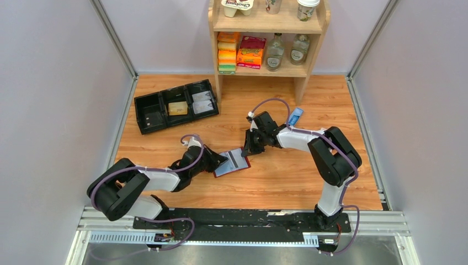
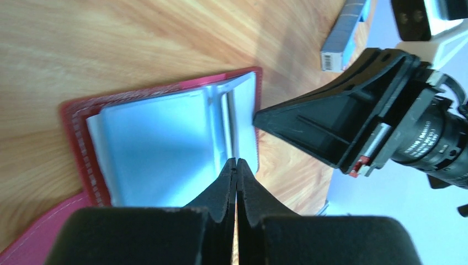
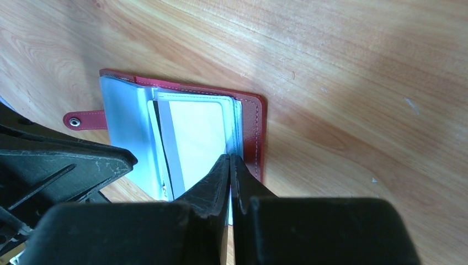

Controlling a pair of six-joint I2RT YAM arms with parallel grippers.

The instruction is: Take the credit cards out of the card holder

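Note:
The red card holder [image 3: 253,127] lies open on the table between my grippers, with blue and clear sleeves and a white card [image 3: 196,138] in it. My left gripper [image 1: 224,159] is shut at the holder's left side, nothing visible between its fingers. My right gripper [image 1: 246,152] is at the holder's right edge, its fingertips [image 3: 243,174] shut on the sleeve edge beside the red cover, as far as can be told; the held part is mostly hidden.
A black three-part tray [image 1: 149,104] with cards stands at the back left. A wooden shelf [image 1: 265,25] stands at the back. A small blue box [image 1: 295,116] lies behind the right arm. The front table is clear.

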